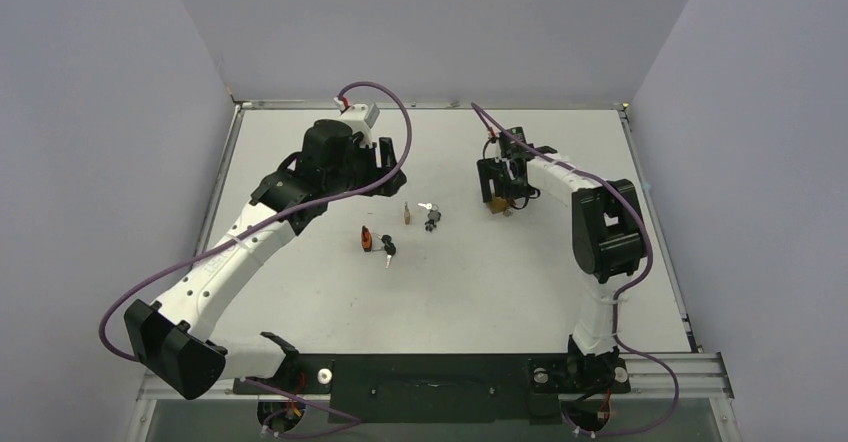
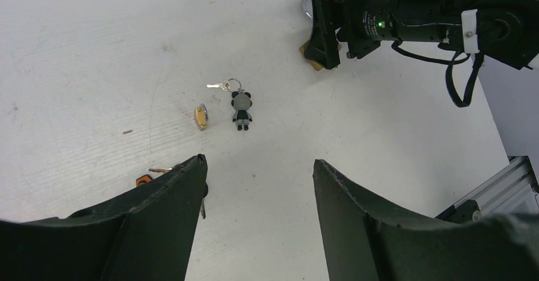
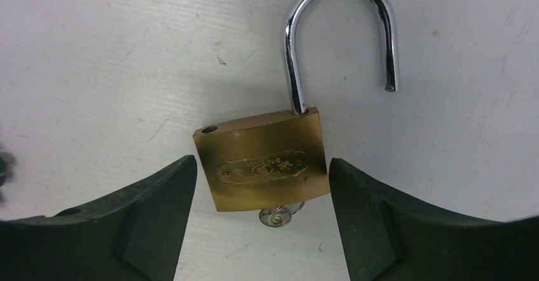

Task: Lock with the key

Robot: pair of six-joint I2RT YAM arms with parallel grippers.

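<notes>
A brass padlock (image 3: 264,162) lies on the table, its steel shackle (image 3: 291,52) swung out with one leg free of the body. A key's round head (image 3: 276,217) pokes out at the padlock's bottom edge. Over the padlock my right gripper stands open, one finger to either side of the body and nothing held. From above, that gripper covers most of the padlock (image 1: 498,205). My left gripper is open and empty, above the left half of the table. A key with a panda keyring (image 2: 241,106) lies within its view.
Other loose items lie left of centre: a small yellowish piece (image 2: 201,117), an orange item (image 1: 367,238) and a dark bunch of keys (image 1: 389,247). Bare table (image 1: 450,302) spreads across the front middle.
</notes>
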